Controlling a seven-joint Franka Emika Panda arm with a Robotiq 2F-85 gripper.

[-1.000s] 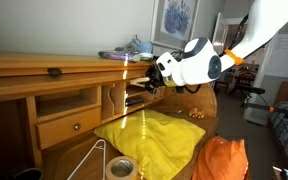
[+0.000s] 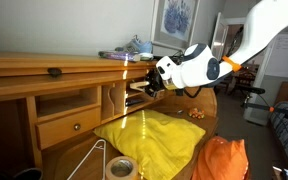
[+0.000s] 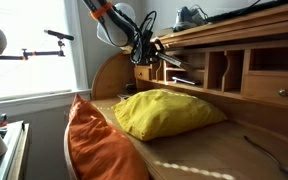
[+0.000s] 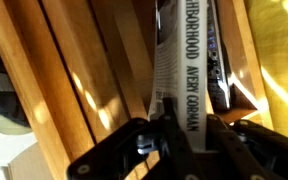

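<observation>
A book [image 4: 189, 75] with a pale spine, lettered "NEIGHBORHOOD AVERY CORMAN", extends from between my gripper's fingers toward a wooden cubby of the desk hutch. Shut on the book, my gripper fills the bottom of the wrist view. In exterior view 1 the gripper [image 2: 157, 80] is at the hutch's cubbies, below its top shelf. Exterior view 2 shows the gripper [image 3: 152, 48] in front of the cubbies, with the book [image 3: 172, 60] reaching toward them. How far the book sits inside the cubby is unclear.
A yellow cloth [image 2: 159, 140] lies bunched on the desk below the arm. An orange cloth [image 2: 221, 160] lies at the front right. A tape roll [image 2: 121, 168] stands at the desk's front. The hutch top [image 2: 44, 65] overhangs the cubbies.
Over the last second the gripper and forearm have shifted slightly right and lower in exterior view 1. The cloths and tape roll look unmoved.
</observation>
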